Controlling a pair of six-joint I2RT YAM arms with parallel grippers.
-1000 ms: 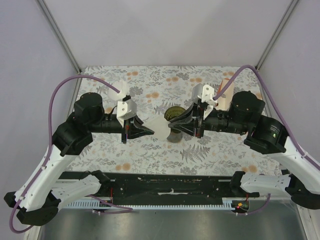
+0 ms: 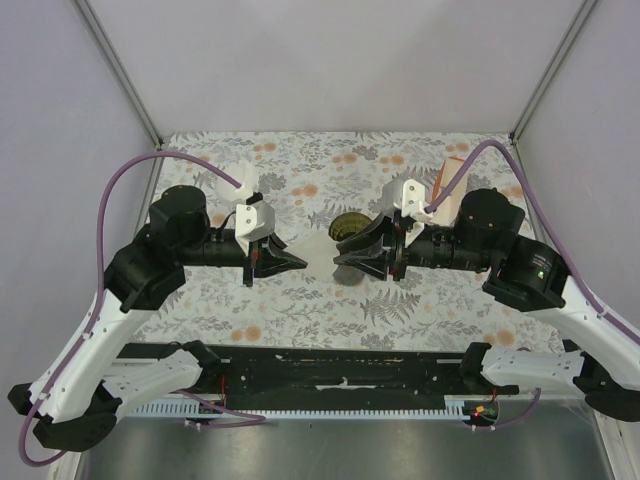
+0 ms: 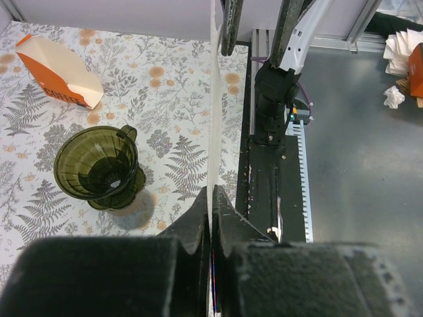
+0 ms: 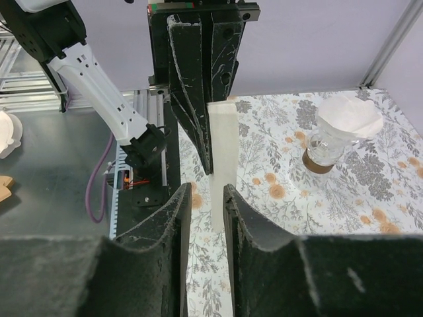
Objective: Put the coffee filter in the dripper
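Observation:
A white paper filter (image 2: 320,255) (image 3: 215,119) (image 4: 225,139) hangs between the grippers, my left gripper (image 2: 298,263) shut on its edge. My right gripper (image 2: 342,256) stands open beside the filter's other edge, its fingertips parted. The green dripper (image 2: 350,224) (image 3: 92,165) stands on the table behind and below the filter. An orange and white coffee filter packet (image 2: 450,180) (image 3: 63,72) lies at the back right, partly hidden by the right arm in the top view.
A glass carafe (image 4: 320,145) with white paper on top stands on the floral table (image 2: 320,170) at the back left, mostly behind the left arm from above. The back middle and front middle of the table are clear.
My right gripper has shifted slightly at the filter's edge, and its fingers have spread apart. The left gripper and the filter have barely moved.

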